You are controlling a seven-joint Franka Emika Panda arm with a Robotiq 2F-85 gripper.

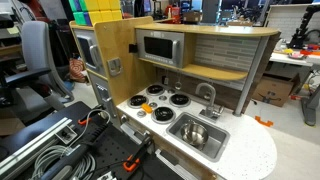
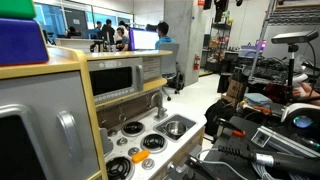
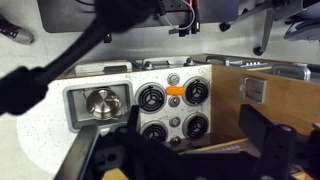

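A small orange object lies on the toy kitchen's stove top among the burners. From above, the wrist view has this orange object between the upper burners. A metal pot sits in the sink, left of the stove in the wrist view, where the pot looks empty. My gripper is high over the counter, its two dark fingers spread wide at the bottom of the wrist view. Nothing is visible between them. Exactly what the orange object is cannot be made out.
A silver microwave stands on the shelf above the stove. The faucet rises behind the sink. Open white counter lies beside the sink. A black table with cables borders the kitchen's front. Colored blocks top the tall cabinet.
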